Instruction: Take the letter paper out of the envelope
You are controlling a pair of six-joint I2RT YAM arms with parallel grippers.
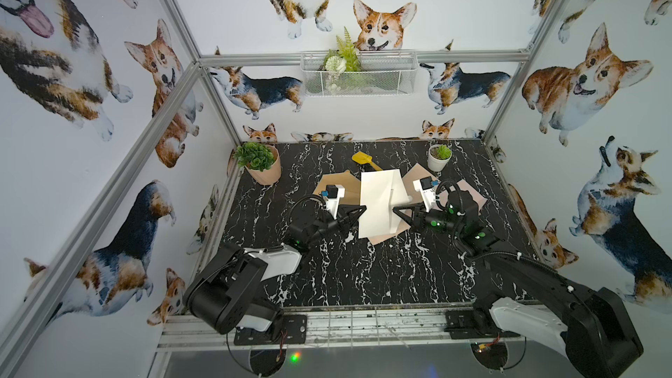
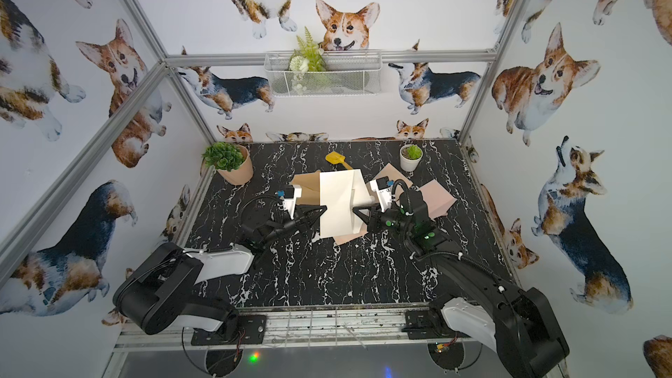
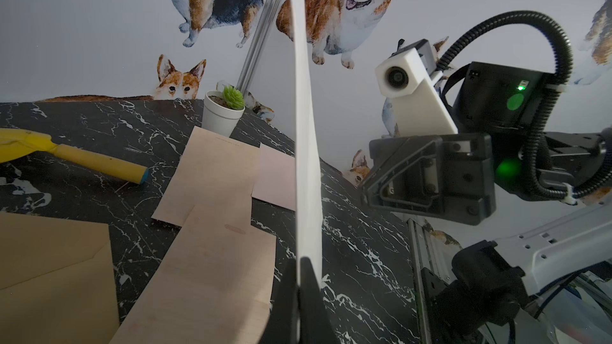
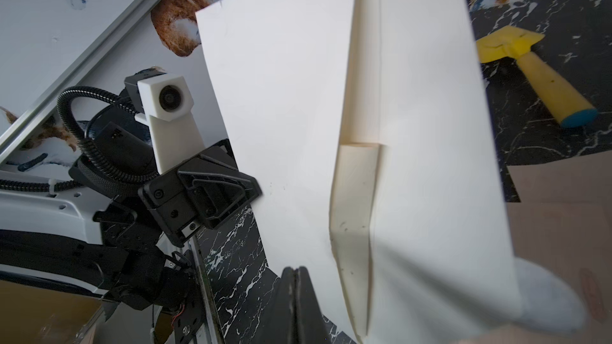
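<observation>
The white envelope (image 1: 375, 199) is held up above the middle of the table, with my left gripper shut on its edge. In the left wrist view it appears nearly edge-on. A long opening runs down its face in the right wrist view, and a cream strip of letter paper (image 4: 354, 197) shows inside that opening. How deep the letter paper sits is hidden. My right gripper is shut with nothing between its fingers, in front of the envelope near the lower part of the opening. The letter paper lies above and right of those fingertips, outside them.
Several flat envelopes lie below, among them a brown one (image 3: 51, 274) and pinkish ones (image 3: 210, 178). A yellow scoop (image 1: 362, 159) lies behind. Potted plants (image 1: 259, 161) stand at the back corners; the table's front is clear.
</observation>
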